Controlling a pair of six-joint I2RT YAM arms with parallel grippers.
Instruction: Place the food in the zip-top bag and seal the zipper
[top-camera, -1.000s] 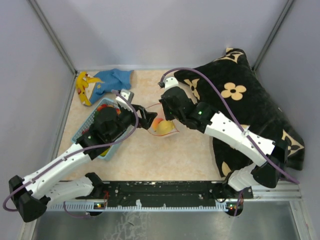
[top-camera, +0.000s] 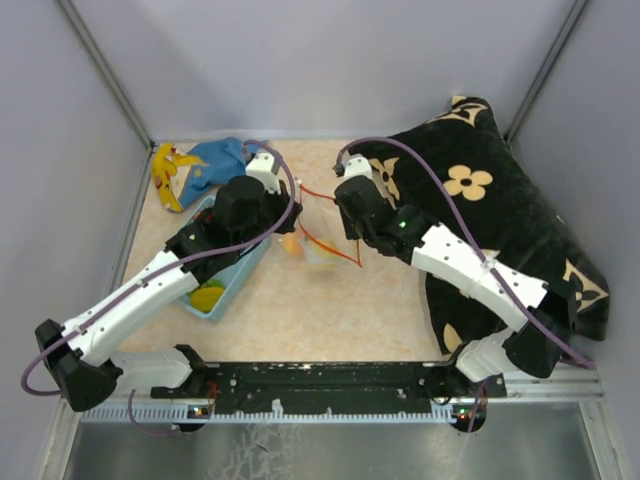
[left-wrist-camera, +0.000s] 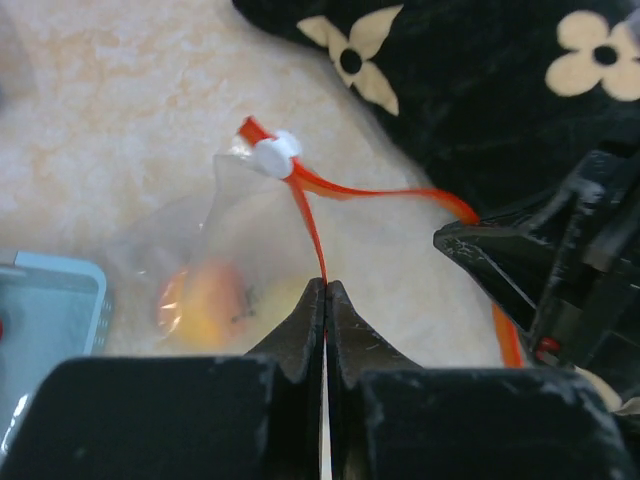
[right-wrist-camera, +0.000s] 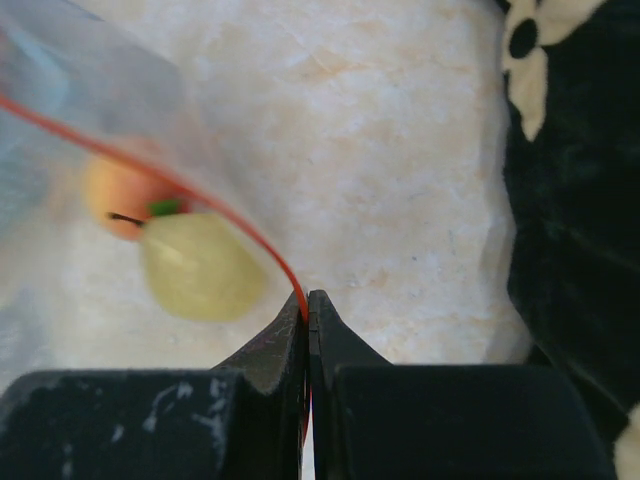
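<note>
A clear zip bag with a red zipper hangs between my grippers, with a white slider at one end. Inside are blurred food pieces, a peach and a yellow-green one. My left gripper is shut, the red zipper edge running into its fingertips. My right gripper is shut too, with the red edge running between its fingertips. In the top view both stand close together over the middle of the table.
A blue basket with food sits at the left, a blue and yellow cloth behind it. A black flowered cushion covers the right side. The table's near middle is clear.
The left gripper has moved toward the back and slightly right; the right gripper has shifted right. The bag's red rim now stands higher and more open to view.
</note>
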